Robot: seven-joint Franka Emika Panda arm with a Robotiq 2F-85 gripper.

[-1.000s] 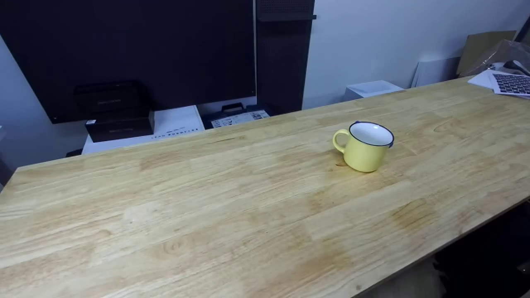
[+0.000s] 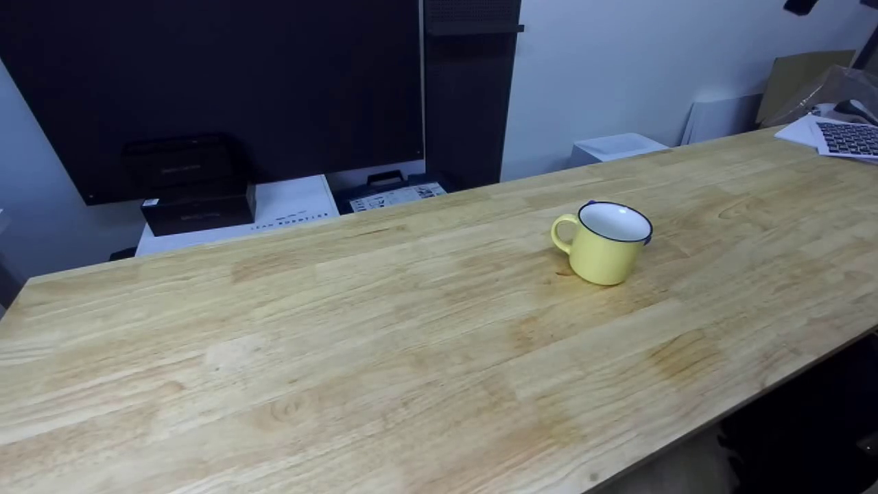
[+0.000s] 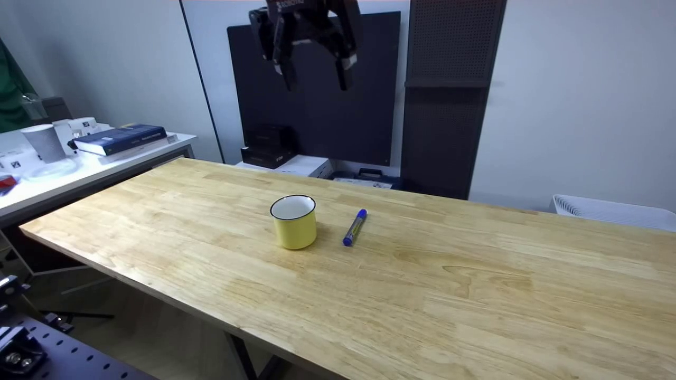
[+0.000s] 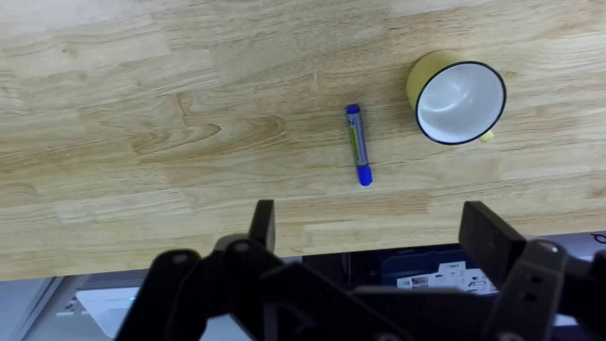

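A yellow mug (image 2: 599, 256) with a dark blue rim stands upright on the wooden table; its white inside looks empty in the wrist view. Beside it lies a blue-capped marker (image 3: 355, 228), flat on the wood and apart from the mug (image 3: 296, 229). From exterior view 1 the marker is almost wholly hidden behind the mug. My gripper (image 3: 316, 83) hangs high above the table, open, its fingers wide apart with nothing between them. In the wrist view the marker (image 4: 359, 145) and the mug (image 4: 434, 76) both lie beyond the fingertips of my gripper.
Most of the table (image 2: 288, 354) is bare. A keyboard (image 2: 852, 140) and papers sit at its far right end in exterior view 1. On a separate side table, a thick blue book (image 3: 120, 139) and a grey cup (image 3: 44, 143) stand at the left.
In exterior view 1 a small dark part has come into sight at the top right edge. The mug has not moved.
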